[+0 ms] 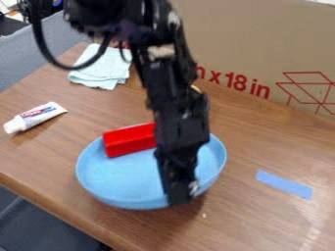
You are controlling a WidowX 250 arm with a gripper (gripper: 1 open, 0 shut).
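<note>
My black gripper [181, 181] reaches down over the right part of a blue plate [112, 181] on the wooden table; its fingertips are low near the plate's front right and look shut, with nothing visible between them. A red block [128, 139] lies on the back of the plate, left of the gripper. The arm hides part of the plate's right side.
A toothpaste tube [35, 117] lies at the left, a folded cloth [94, 69] at the back left. A strip of blue tape [284, 183] is at the right. A large cardboard box [262, 54] stands behind. The table's front edge runs along the lower left.
</note>
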